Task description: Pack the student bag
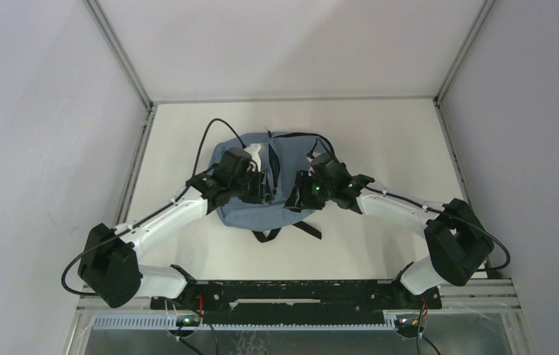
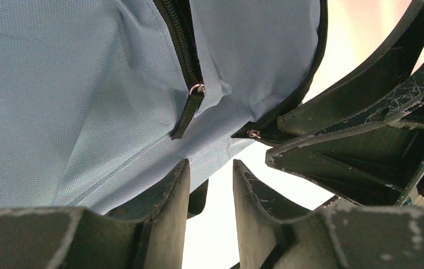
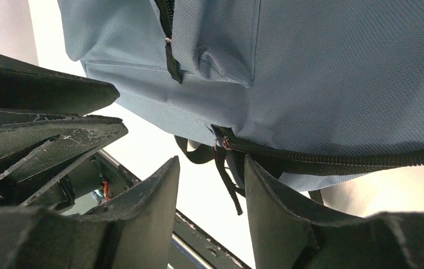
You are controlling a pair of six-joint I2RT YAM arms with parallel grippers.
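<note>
A blue-grey bag [image 1: 247, 218] lies flat mid-table with black zippers and straps. My left gripper is open over it, nothing between its fingers; a zipper pull [image 2: 187, 112] hangs on the fabric just beyond its fingertips. My right gripper stands part open at the bag's edge, around another zipper end with a black pull [image 3: 226, 178] dangling between or just behind its fingers; whether they touch it I cannot tell. In each wrist view the other gripper's housing fills one side.
Both arms are close together over the bag. The white table [image 1: 171, 140] is clear around it. A dark rail [image 1: 306, 288] runs along the front edge, and walls enclose the sides and back.
</note>
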